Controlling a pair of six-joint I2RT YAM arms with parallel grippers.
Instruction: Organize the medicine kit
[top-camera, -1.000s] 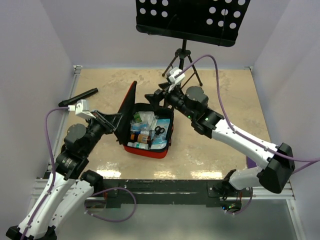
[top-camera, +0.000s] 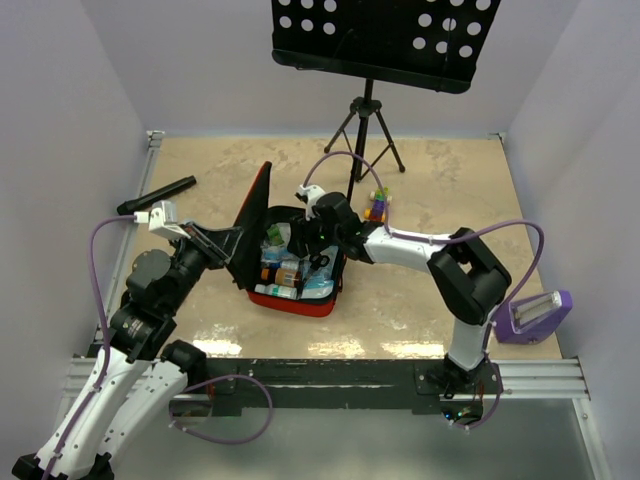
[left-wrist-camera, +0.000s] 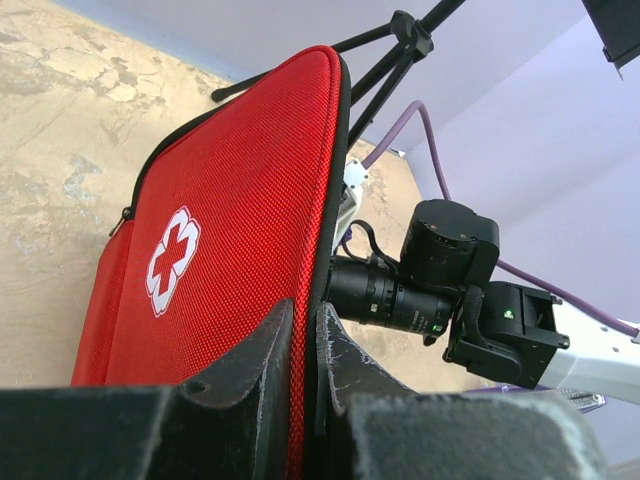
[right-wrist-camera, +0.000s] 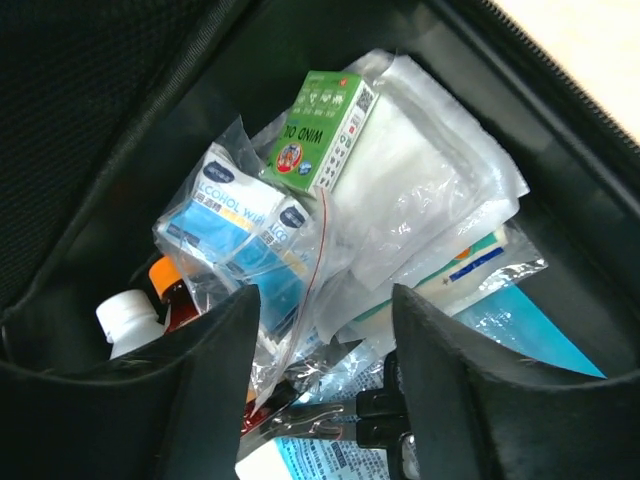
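Observation:
The red medicine kit (top-camera: 300, 305) is open, its lid (left-wrist-camera: 230, 220) raised on the left with a white cross outside. My left gripper is shut on the lid's edge. Inside the kit, in the right wrist view, are a green wind oil box (right-wrist-camera: 322, 130), a clear bag of blue alcohol wipes (right-wrist-camera: 235, 215), white packets (right-wrist-camera: 400, 180), a white-capped bottle (right-wrist-camera: 130, 320) and dark scissors (right-wrist-camera: 350, 415). My right gripper points down into the kit, fingers apart, above the clear bag. Whether they touch the bag cannot be told.
A black music stand (top-camera: 367, 105) rises behind the kit. Colored blocks (top-camera: 378, 207) lie right of it, partly behind my right arm. A purple box (top-camera: 535, 318) sits at the far right, a black tube (top-camera: 157, 195) at back left. Front table is clear except for the purple box at the right.
My right gripper has come left and down from the kit's back right edge into the kit. The left arm and the raised lid stay put.

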